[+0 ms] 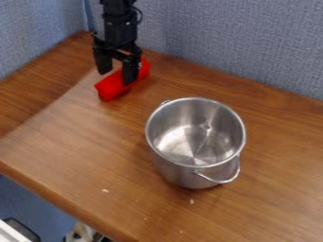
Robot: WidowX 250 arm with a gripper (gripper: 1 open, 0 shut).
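Observation:
My black gripper [117, 60] is at the back left of the table, its open fingers hanging over a red block [111, 87]. The block lies on the wooden table, slanting from front left up to back right, partly hidden by the fingers. Whether the fingers touch it I cannot tell.
A large steel pot [190, 142] with wire handles stands right of centre. Padded blue-grey walls [228, 43] line the back and left. The table [76, 151] is clear at the front left and right; its front edge runs along the lower left.

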